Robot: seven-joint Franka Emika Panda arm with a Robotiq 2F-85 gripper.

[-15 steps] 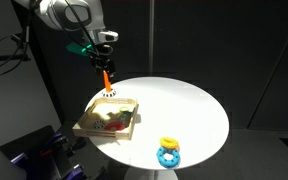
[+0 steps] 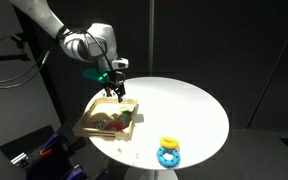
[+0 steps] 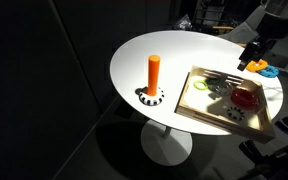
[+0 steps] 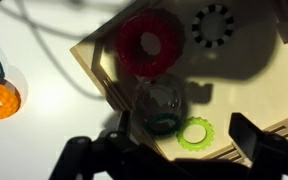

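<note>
Wide apart in the wrist view, the two fingers of my gripper have nothing between them. My gripper (image 2: 116,88) hangs above the far side of a shallow wooden box (image 2: 81,124) on the round white table. Inside the box lie a red ring (image 4: 149,44), a black-and-white ring (image 4: 213,25), a clear ring with dark green (image 4: 159,105) and a lime green ring (image 4: 195,134). An orange post (image 3: 153,72) stands upright on the table beside the box, with a black-and-white ring (image 3: 151,97) around its foot. The arm hides the post in exterior view 1.
An orange ring (image 2: 169,142) and a blue ring (image 2: 168,158) lie on the table outside the box, near the front edge. Most of the white table (image 2: 189,105) is bare to the right of the box. The box walls stand up around its rings.
The arm has come down and to the right in exterior view 1, bringing my gripper lower over the box and in front of the orange post. The box and rings have not visibly moved.
</note>
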